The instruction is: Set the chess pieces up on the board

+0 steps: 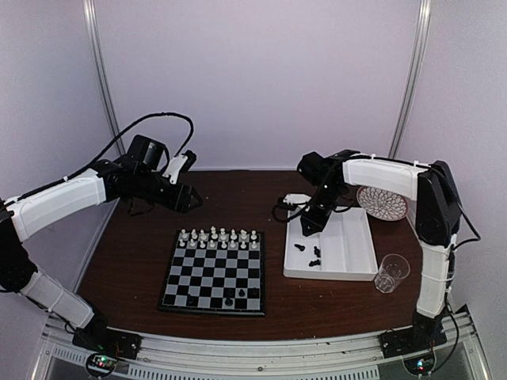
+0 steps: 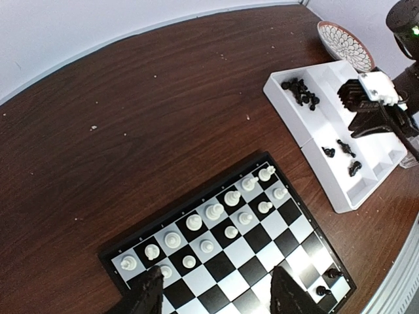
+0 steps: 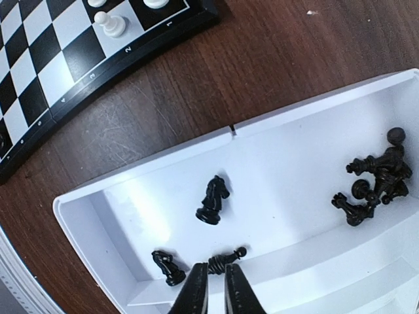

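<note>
On the chessboard (image 1: pixel 210 273), white pieces (image 1: pixel 218 237) fill the two far rows, and a few black pieces (image 1: pixel 242 293) stand near the front edge. Loose black pieces lie in the white tray (image 1: pixel 352 237); the right wrist view shows a knight (image 3: pixel 212 200), another piece (image 3: pixel 168 267) and a slim piece (image 3: pixel 226 260) just past my fingertips. My right gripper hangs over the tray, its fingers parted with nothing between them. My left gripper is held above and behind the board's far left, open and empty.
A heap of black pieces (image 3: pixel 383 173) lies at the tray's far end. Behind the tray sits a patterned bowl (image 1: pixel 383 203); a clear glass (image 1: pixel 391 273) stands at its right. Bare wood (image 1: pixel 238 198) stretches behind the board.
</note>
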